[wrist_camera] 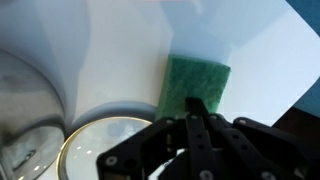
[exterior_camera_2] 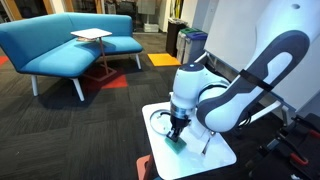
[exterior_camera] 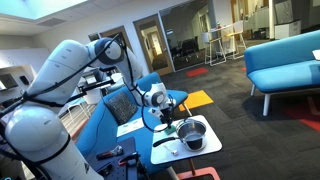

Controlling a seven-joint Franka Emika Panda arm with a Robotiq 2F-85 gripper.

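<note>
A green pad (wrist_camera: 192, 86) lies on the white tabletop (wrist_camera: 125, 35) in the wrist view. Over its near edge stands my gripper, its fingers together at the pad's surface; no part of the pad clearly shows between them. From the second exterior view, the gripper (exterior_camera_2: 178, 130) points down at the table, with the green pad (exterior_camera_2: 175, 145) just under it. Part of the pad is hidden behind the gripper body in the wrist view.
A metal pot (exterior_camera: 194, 131) with a dark handle stands beside the gripper on the small white table (exterior_camera: 205, 146). The wrist view has a gold-rimmed round lid (wrist_camera: 105, 140) close to the pad. A blue sofa (exterior_camera: 285, 65) is well away.
</note>
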